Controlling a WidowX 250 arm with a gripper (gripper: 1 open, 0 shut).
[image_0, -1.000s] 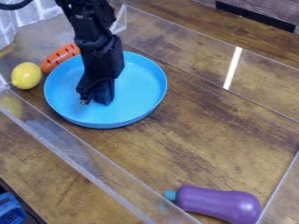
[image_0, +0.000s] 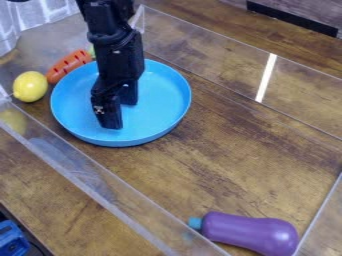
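My black gripper (image_0: 114, 98) hangs from the top of the view over the blue plate (image_0: 163, 112), its fingertips low over the middle-left of the plate. It stands open, and I see nothing clearly held between its fingers. The arm hides part of the plate and whatever may lie under it.
A yellow lemon (image_0: 31, 86) sits left of the plate, and an orange-red item (image_0: 67, 66) lies behind it. A purple eggplant (image_0: 250, 234) rests at the lower right. Clear walls edge the wooden surface (image_0: 241, 150), whose middle right is bare.
My gripper has risen a little from lower on the plate and shifted slightly. The plate, lemon and eggplant have not visibly moved.
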